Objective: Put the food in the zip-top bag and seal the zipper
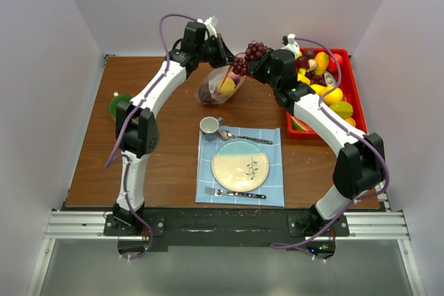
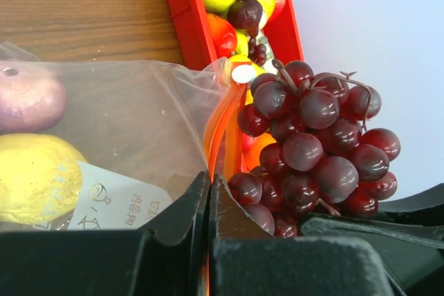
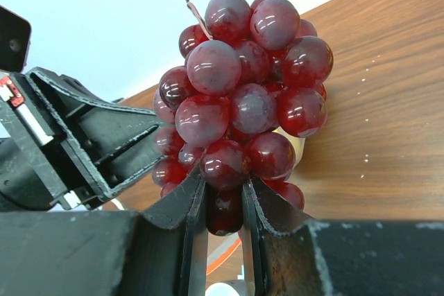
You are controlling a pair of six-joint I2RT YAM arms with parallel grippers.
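Observation:
A cluster of dark red grapes [image 3: 229,81] hangs from my right gripper, whose fingers press on a lower grape. In the top view the grapes [image 1: 254,53] are right by the mouth of the clear zip top bag [image 1: 208,92]. My left gripper is shut on the bag's orange zipper edge [image 2: 223,126], close beside the grapes [image 2: 312,143]. Inside the bag lie a yellow fruit [image 2: 35,177] and a purple onion-like item [image 2: 31,98]. Much of the bag's opening is hidden behind the grapes and grippers.
A red basket [image 1: 356,105] full of toy food stands at the right. In front are a mug [image 1: 209,125], a plate [image 1: 239,165], a spoon and a fork on a blue placemat [image 1: 274,188]. A green item [image 1: 119,105] sits at the far left.

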